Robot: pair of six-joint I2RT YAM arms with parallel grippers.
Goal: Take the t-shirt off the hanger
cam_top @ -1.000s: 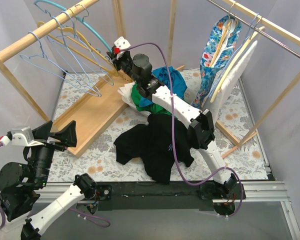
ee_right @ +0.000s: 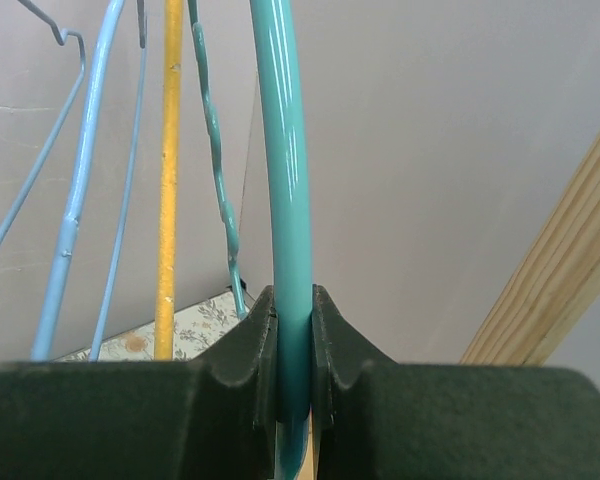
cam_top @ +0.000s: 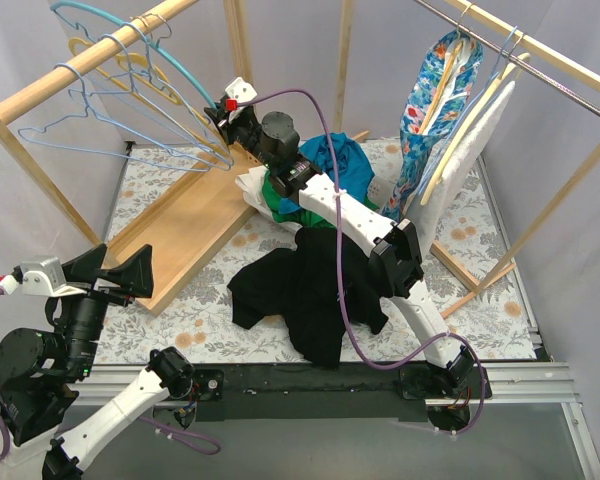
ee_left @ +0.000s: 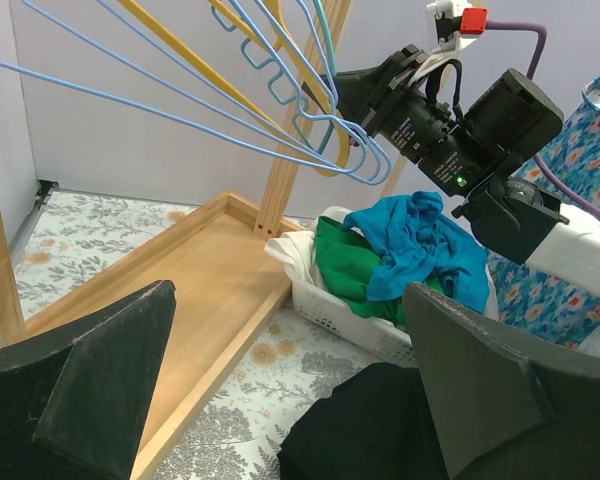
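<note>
My right gripper (cam_top: 216, 112) is up at the left rack's hangers; in the right wrist view its fingers close around a teal hanger (ee_right: 288, 180). My left gripper (cam_top: 120, 270) stands open at the lower left, nothing between its fingers. Blue and yellow hangers (ee_left: 180, 60) hang from the wooden rail (cam_top: 110, 45) with no garment on them. A black garment (cam_top: 290, 290) lies crumpled on the floor. On the right rail hang a floral blue garment (cam_top: 430, 110) and a white one (cam_top: 460, 180) on hangers.
A wooden tray (cam_top: 185, 245) lies under the left rack. Beside it a white basket (ee_left: 340, 325) holds blue cloth (ee_left: 425, 250) and green cloth (ee_left: 340, 260). The right arm spans the middle, above the black garment.
The hangers on the left rail have swung, and my right gripper has shifted slightly left and toward the front. The left arm has not moved.
</note>
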